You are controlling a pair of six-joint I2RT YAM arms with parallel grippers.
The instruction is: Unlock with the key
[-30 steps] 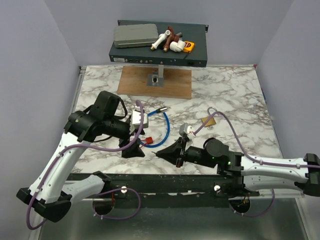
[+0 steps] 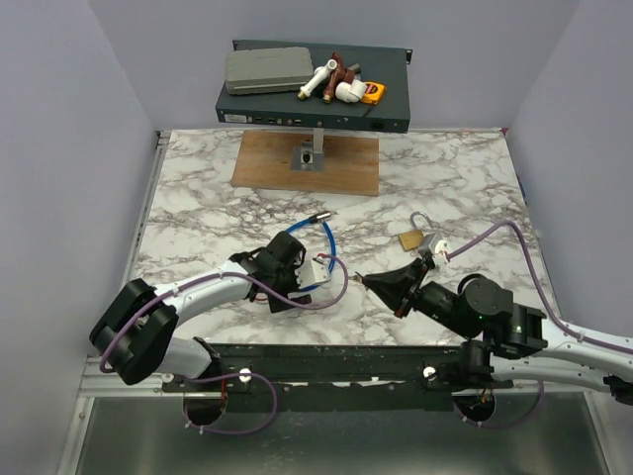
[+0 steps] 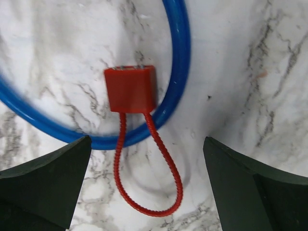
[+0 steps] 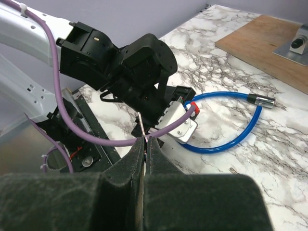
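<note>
My left gripper stands open low over a red lock [image 3: 130,89] with a red cord loop, which lies inside the curve of a blue cable lock [image 3: 180,48]; the loop is between its fingers. My right gripper is shut at the right front, a thin key-like piece [image 4: 140,121] sticking up from its tips. A brass padlock [image 2: 409,239] with open shackle lies at the right, partly behind the right arm in the top view.
A wooden board [image 2: 257,158] with a metal latch fitting stands at the back, below a dark shelf [image 2: 257,109] of assorted items. The marble top is clear at the back left and right.
My left gripper has moved right and down from above, onto the red lock. My right gripper has moved to the right, away from the middle front.
</note>
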